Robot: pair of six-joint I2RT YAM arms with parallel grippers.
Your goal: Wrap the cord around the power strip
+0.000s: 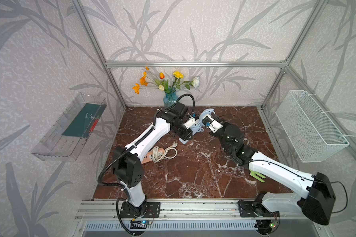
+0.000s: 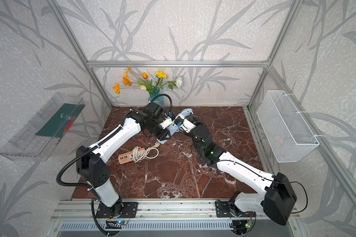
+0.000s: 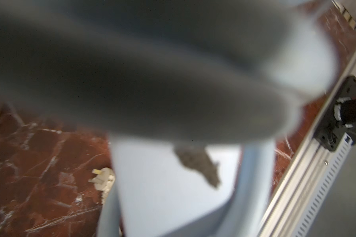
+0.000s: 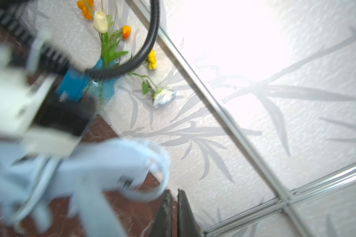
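Note:
The pale blue power strip (image 4: 102,167), wrapped with loops of its cord (image 4: 162,173), is raised at table centre back. My left gripper (image 1: 191,123) is shut on it; in the left wrist view, blurred dark grey shapes fill the top and the fingers are hidden. My right gripper, its fingertips together, is beside the strip's far end with nothing visible between them; the top views hide it behind its own arm.
A pink power strip (image 2: 125,158) with a cream cord lies left front. A vase of flowers (image 2: 156,94) stands at the back. A green fork (image 1: 257,175) lies right front. Baskets hang at both sides. The front middle is clear.

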